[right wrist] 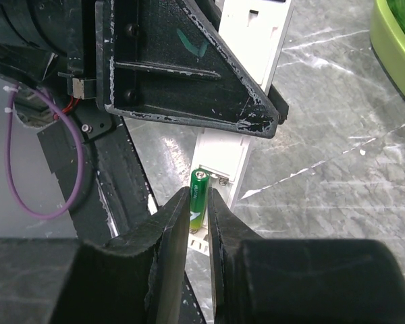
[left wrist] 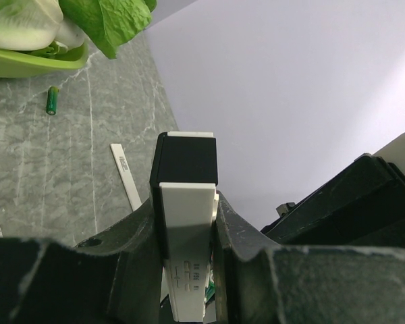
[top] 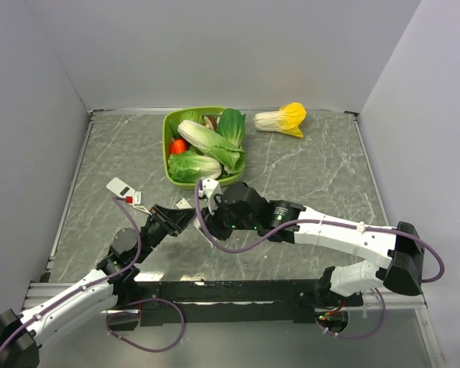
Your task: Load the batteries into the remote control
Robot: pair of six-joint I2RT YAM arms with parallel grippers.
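Observation:
In the right wrist view, the white remote control (right wrist: 219, 156) slants across the picture, its battery compartment facing the camera. My left gripper is shut on it, and black fingers (right wrist: 189, 88) cross its middle. A green battery (right wrist: 198, 192) lies at the compartment, with a metal spring contact beside it; whether it is fully seated is unclear. My right gripper has its fingertips slightly apart, one on either side of this battery. I cannot tell whether they touch it. Another green battery (left wrist: 52, 100) lies on the table in the left wrist view.
A green basket (top: 167, 153) of vegetables stands behind the grippers. Farther back is a yellow-wrapped cabbage (top: 284, 119). A white flat object (top: 120, 188) lies at the left, and a white strip (left wrist: 125, 175) on the table. The table's right side is largely clear.

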